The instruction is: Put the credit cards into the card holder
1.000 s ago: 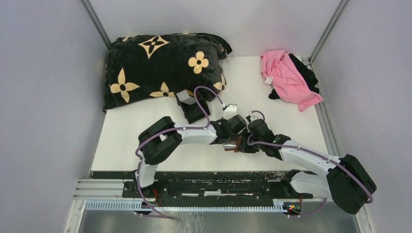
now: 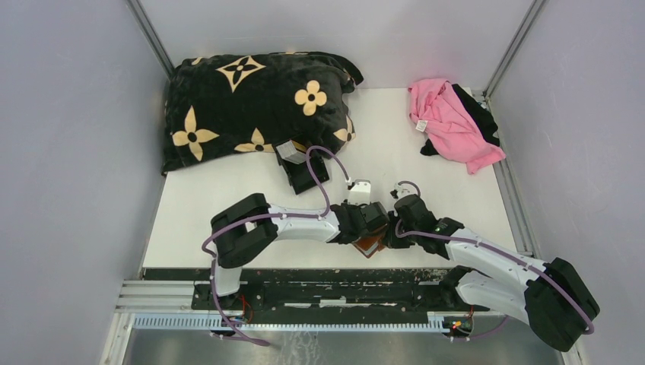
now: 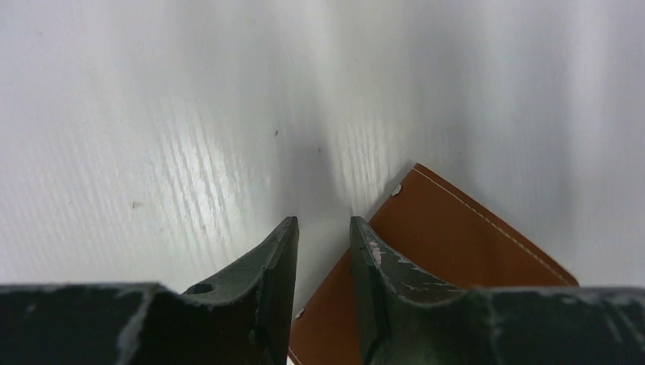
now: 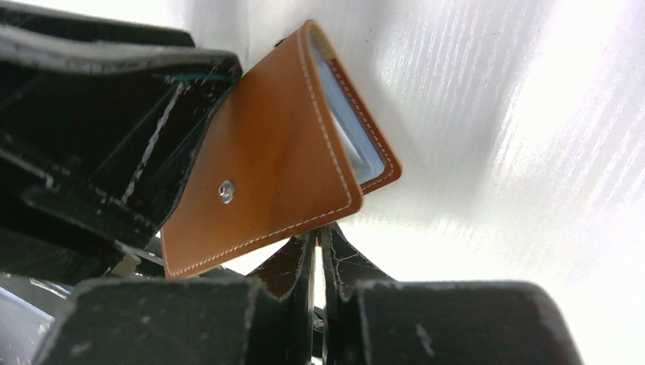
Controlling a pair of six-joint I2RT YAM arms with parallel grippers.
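Note:
A brown leather card holder point(image 2: 369, 245) lies between my two grippers on the white table, with clear sleeves and something pale inside its folded covers in the right wrist view point(image 4: 266, 152). In the left wrist view, my left gripper has its fingertips apart at the holder's edge point(image 3: 464, 236), with nothing seen between them. My right gripper has its fingertips close together just below the holder's lower edge; whether they grip it is hidden. The left gripper's black body covers part of the holder in the right wrist view.
A black box point(image 2: 304, 175) with pale items on it stands behind the grippers, before a patterned dark cushion point(image 2: 251, 106). Pink and black cloths point(image 2: 449, 129) lie at the back right. The table point(image 2: 198, 220) is clear at left and at front.
Both grippers and the card holder between them have shifted slightly toward the front of the table, and more of the brown holder shows in the top view.

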